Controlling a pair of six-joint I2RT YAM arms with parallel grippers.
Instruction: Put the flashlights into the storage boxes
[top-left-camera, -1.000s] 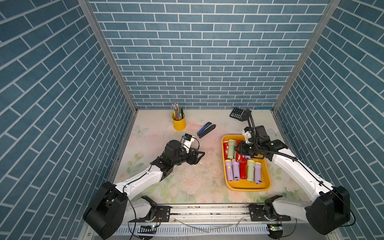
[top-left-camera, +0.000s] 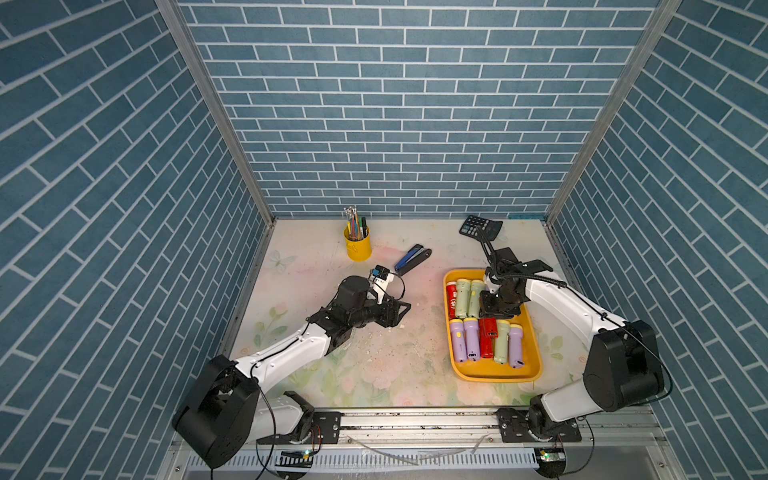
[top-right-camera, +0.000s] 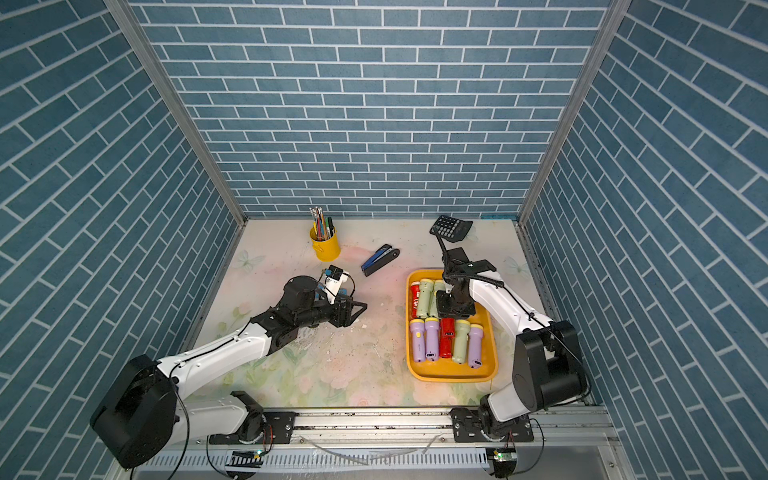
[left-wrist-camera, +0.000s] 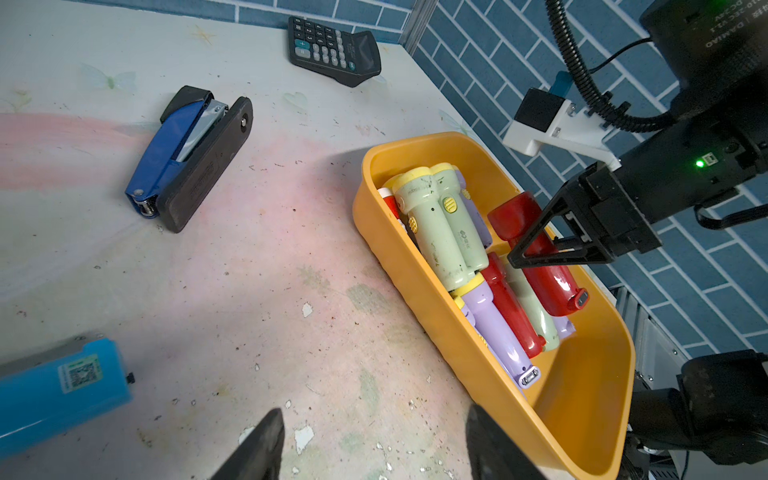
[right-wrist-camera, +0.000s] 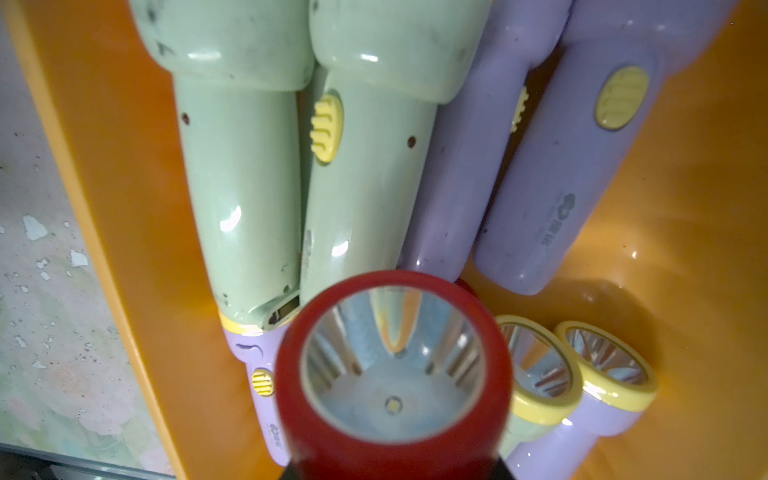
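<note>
An orange storage box (top-left-camera: 529, 366) on the right of the table holds several flashlights in red, mint green (left-wrist-camera: 434, 232) and lavender (left-wrist-camera: 494, 325). My right gripper is shut on a red flashlight, held tilted above the others inside the box; its lens fills the lower middle of the right wrist view. My left gripper (top-left-camera: 397, 312) stands open over the table, left of the box, with nothing seen between its fingers.
A stapler (top-left-camera: 412, 259), a calculator (top-left-camera: 478, 228) and a yellow pen cup (top-left-camera: 358, 247) sit toward the back. A blue object (left-wrist-camera: 60, 396) lies at the left in the left wrist view. The table's middle is largely clear.
Over the last second my right gripper has shifted slightly rightward with the red flashlight, uncovering a green one, and the arm has changed posture. The left arm has moved very slightly.
</note>
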